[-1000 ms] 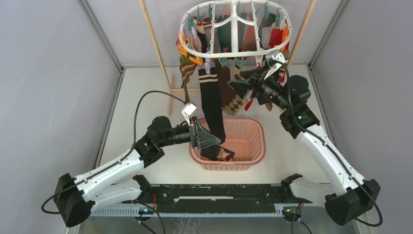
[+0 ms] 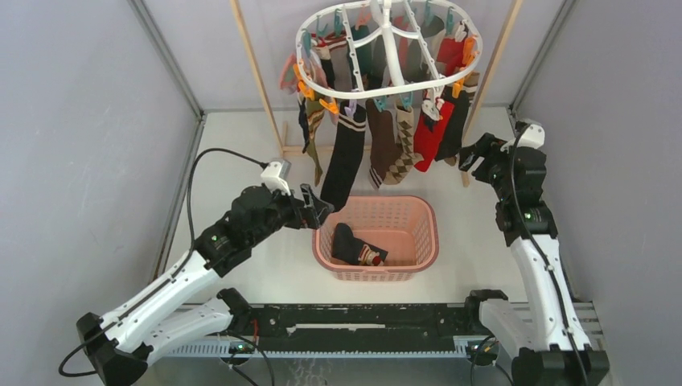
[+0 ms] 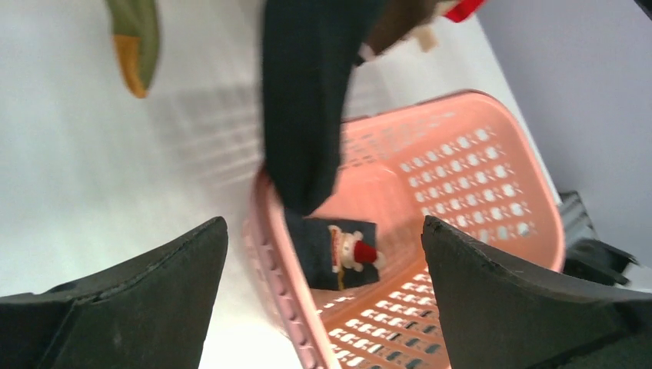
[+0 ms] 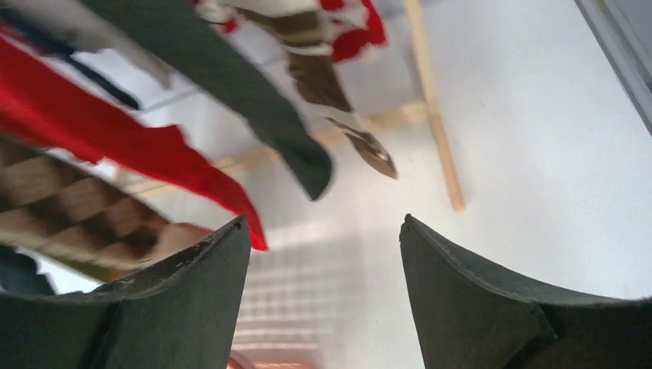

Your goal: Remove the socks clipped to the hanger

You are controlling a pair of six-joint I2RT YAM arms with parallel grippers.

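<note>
From the white hanger (image 2: 388,90) at the top hang several socks on coloured clips. A long dark sock with pale bands (image 2: 346,157) dangles lowest, its toe near my left gripper (image 2: 319,211); in the left wrist view this dark sock (image 3: 307,108) hangs beyond the open fingers, with nothing between them. Right of it are a brown sock, a checkered sock (image 2: 402,145) and a red sock (image 2: 433,133). My right gripper (image 2: 469,161) stands open just right of the hanging socks; in the right wrist view the red sock (image 4: 138,142) and a grey-green sock (image 4: 261,115) hang ahead, untouched.
A pink basket (image 2: 414,269) sits below the hanger, holding dark socks (image 2: 350,245), one with a red-nosed figure. Wooden poles (image 2: 259,76) stand on both sides of the hanger. The table right of the basket is clear.
My left gripper has moved up and left from over the basket. The right gripper has drawn back to the right, uncovering the red sock. The hanging socks have swung, the dark one tilting leftward.
</note>
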